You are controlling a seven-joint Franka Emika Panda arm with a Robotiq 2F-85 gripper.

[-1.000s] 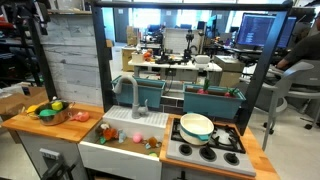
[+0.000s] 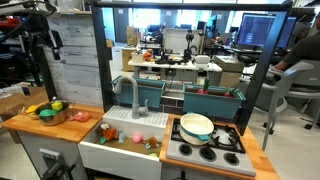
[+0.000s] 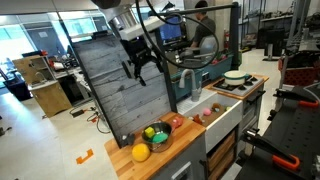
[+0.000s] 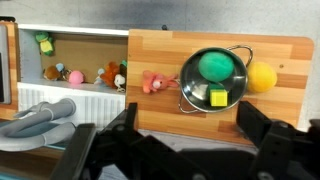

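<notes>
High above the wooden counter (image 4: 170, 45), my gripper (image 3: 146, 72) points down in exterior view 2. Its dark fingers (image 4: 129, 117) stand wide apart in the wrist view, open, with nothing between them. Below them lies a metal pot (image 4: 187, 84) with two handles. Inside the pot are a round green piece (image 4: 215, 66) and a smaller yellow-and-green block (image 4: 217, 95). A yellow ball-like piece (image 4: 262, 77) rests on the counter beside the pot, and a reddish toy (image 4: 156, 82) lies on its other side.
A white sink (image 2: 110, 158) beside the counter holds several small toys, with a grey faucet (image 2: 135, 95) behind it. Farther along, a pale pan (image 2: 197, 127) sits on the stove (image 2: 215, 160). A grey plank wall (image 2: 78, 75) rises behind the pot.
In exterior view 1 the arm and gripper have moved right and somewhat lower. The pot, toys and pan look unmoved.
</notes>
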